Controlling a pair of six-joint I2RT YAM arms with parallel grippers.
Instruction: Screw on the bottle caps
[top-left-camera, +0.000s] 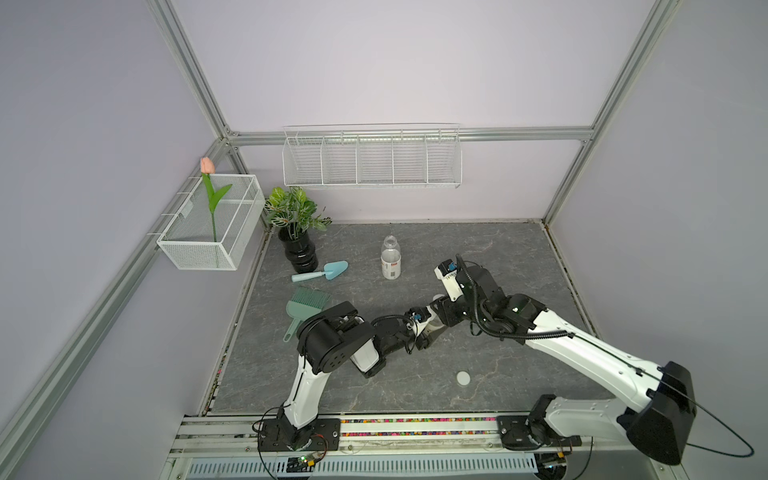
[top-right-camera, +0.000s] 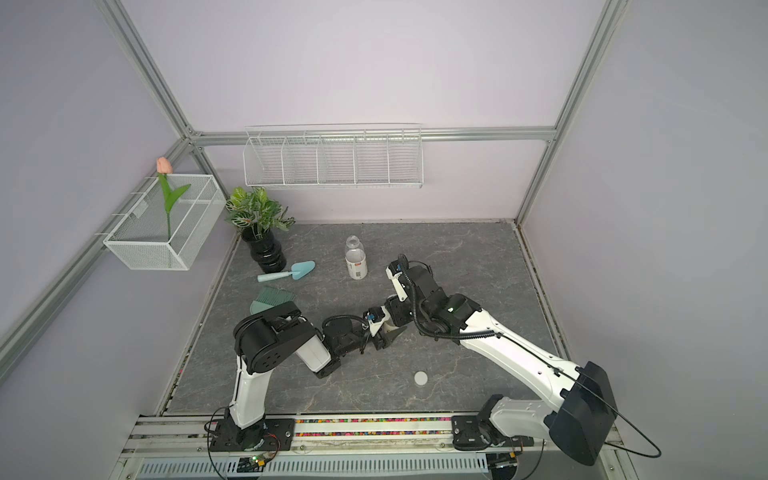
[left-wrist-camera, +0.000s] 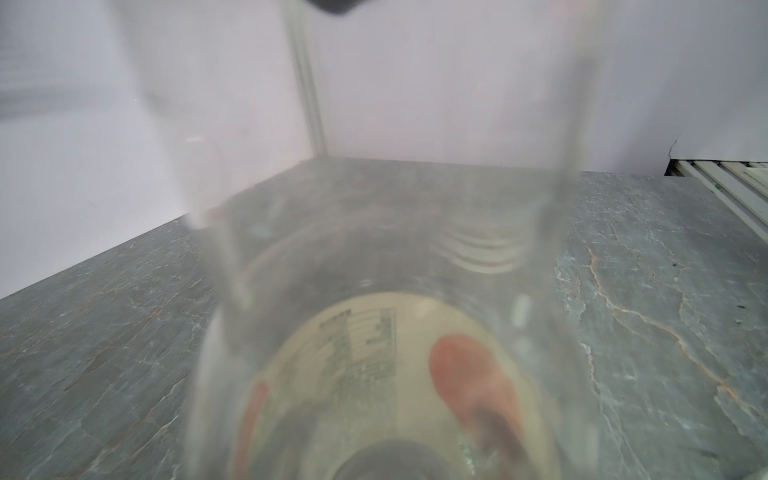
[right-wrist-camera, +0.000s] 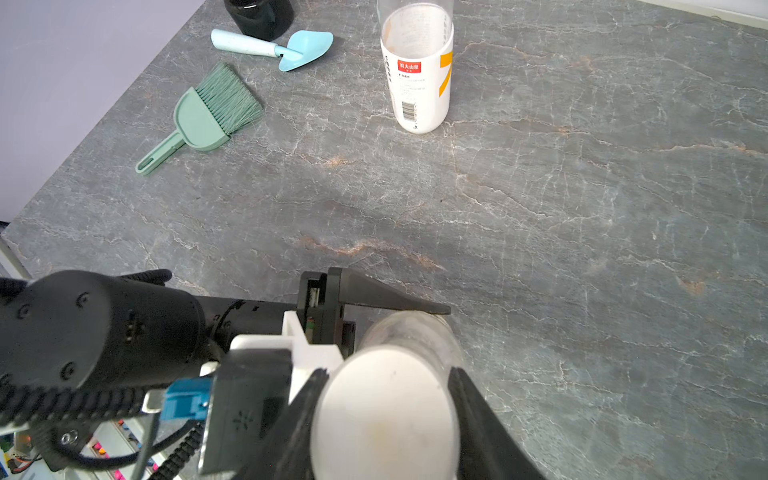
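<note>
A clear bottle (left-wrist-camera: 384, 264) fills the middle of the left wrist view, its label showing low down. My left gripper (top-left-camera: 426, 328) is beside it; one black finger (right-wrist-camera: 392, 294) lies along the bottle's far side in the right wrist view, the other is hidden. A white cap (right-wrist-camera: 388, 420) sits over the bottle's top, between the two fingers of my right gripper. Those fingers flank the cap closely; whether they press on it cannot be told, nor can the threads be seen. Another white cap (top-left-camera: 463, 378) lies flat on the table.
A second bottle (top-left-camera: 390, 257), without a cap, stands at the back. A blue trowel (top-left-camera: 320, 272), a green brush (top-left-camera: 308, 304) and a black plant pot (top-left-camera: 300, 252) are to the left. The table's right side is clear.
</note>
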